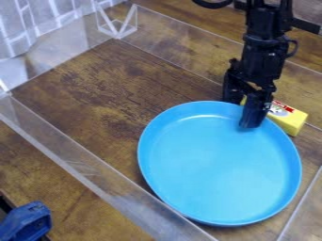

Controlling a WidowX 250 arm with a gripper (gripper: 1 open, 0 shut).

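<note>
The black robot gripper (pixel 247 105) reaches down from the top right to the back rim of a large blue plate (pixel 217 169). A yellow box (pixel 285 118) with red and white print lies beside it at the plate's back right edge, partly hidden. The fingers are dark and overlap, so what lies between them is unclear.
The wooden surface (pixel 94 94) is bare to the left, bordered by clear walls. A dark blue object (pixel 23 224) lies at the lower left, outside the wall.
</note>
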